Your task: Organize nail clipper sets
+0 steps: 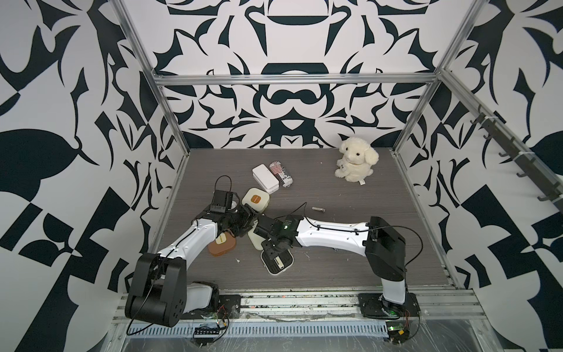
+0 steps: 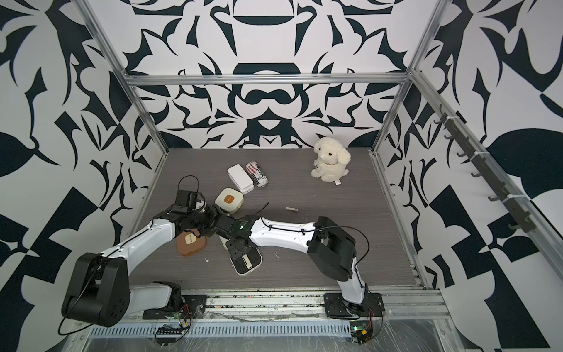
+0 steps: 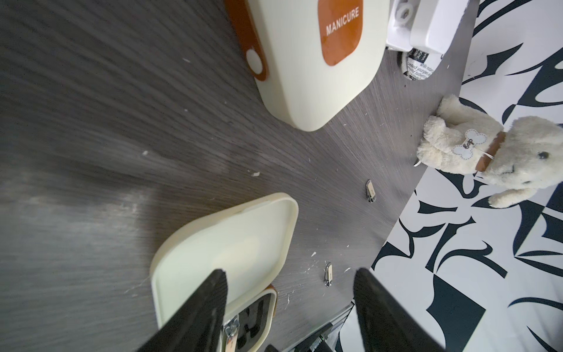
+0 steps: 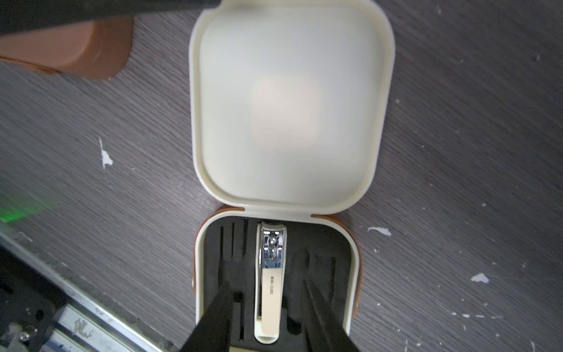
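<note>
An open manicure case shows in the right wrist view, its cream lid [image 4: 287,170] folded back and its black insert [image 4: 319,264] facing up. One cream-and-silver nail clipper [image 4: 272,287] lies in the insert. Over it my right gripper is open, fingers to either side of the clipper and apparently above it. My left gripper is open and empty, near the lid's far edge. Two loose clippers lie on the table: a farther clipper [image 3: 370,191] and a nearer clipper [image 3: 328,274]. A closed cream case [image 1: 256,199] and a closed brown case [image 1: 221,245] stand nearby.
Behind the cream case are a white box [image 1: 265,177] and a patterned cylinder [image 1: 281,174]. A plush dog [image 1: 356,159] sits at the back right. Both arms come close together over the open case. Bare table lies on the right side.
</note>
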